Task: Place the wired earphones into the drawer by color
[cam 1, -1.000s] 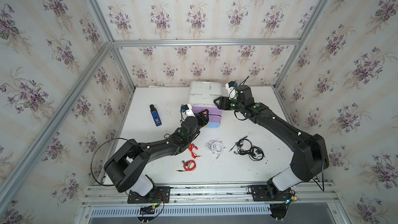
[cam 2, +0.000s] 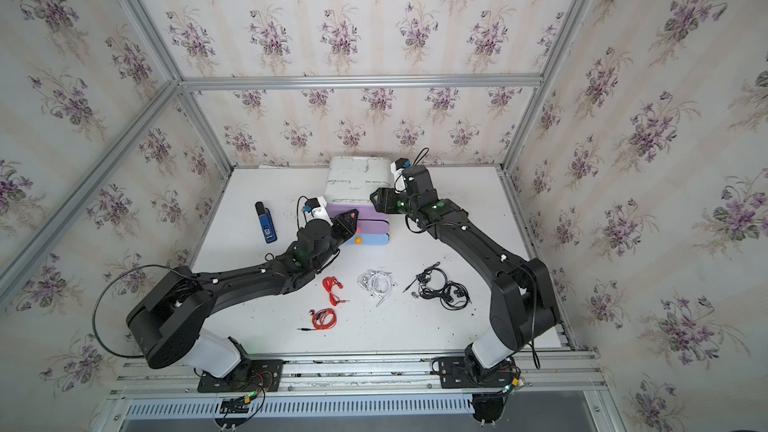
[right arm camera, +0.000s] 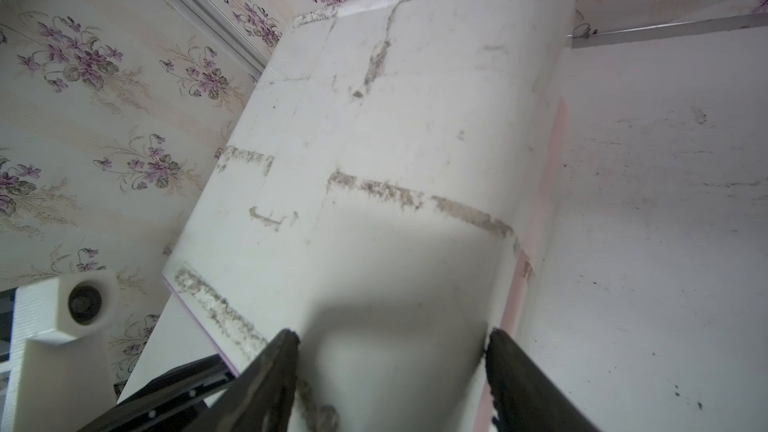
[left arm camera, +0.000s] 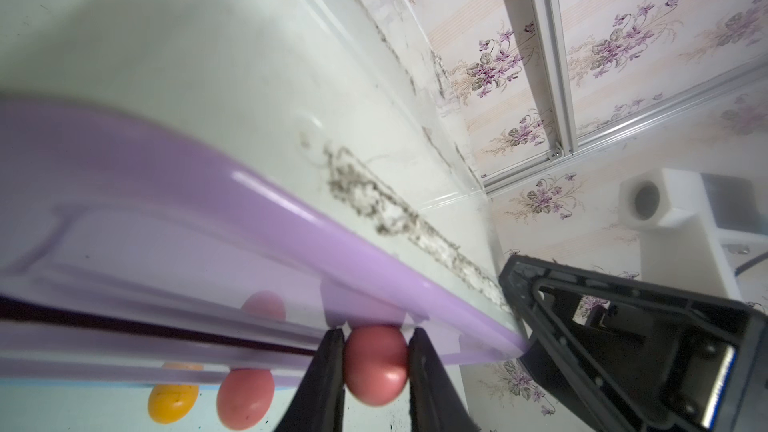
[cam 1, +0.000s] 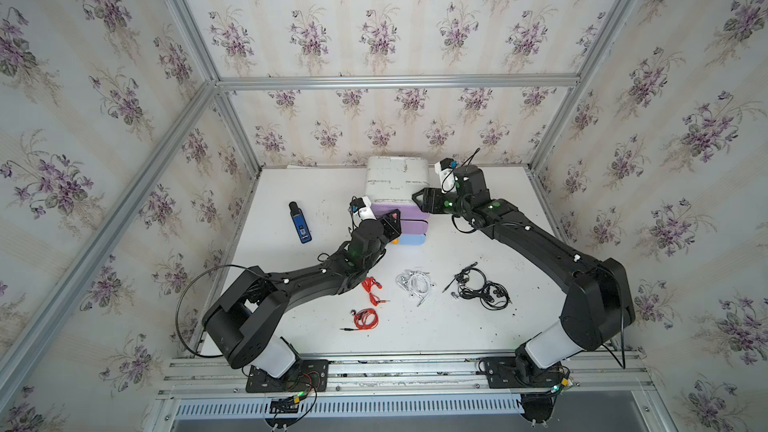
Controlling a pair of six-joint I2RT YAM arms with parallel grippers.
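A white-topped drawer unit point(cam 1: 396, 172) with purple and blue drawers stands at the back centre. My left gripper is shut on a red round knob point(left arm camera: 376, 356) on a purple drawer front, below the white top. My right gripper is shut on the white top point(right arm camera: 384, 256) of the unit, holding it from either side. In front lie red earphones point(cam 1: 365, 319) at left, white earphones point(cam 1: 414, 283) in the middle and black earphones point(cam 1: 491, 294) at right.
A blue-and-black bottle point(cam 1: 301, 224) lies at the left of the table. The back corners of the table point(cam 1: 504, 188) are largely clear. Both arms reach in close to the drawer unit.
Very little differs in the top left view: the drawer unit and my left gripper are shifted very slightly, and the right arm looks unchanged.
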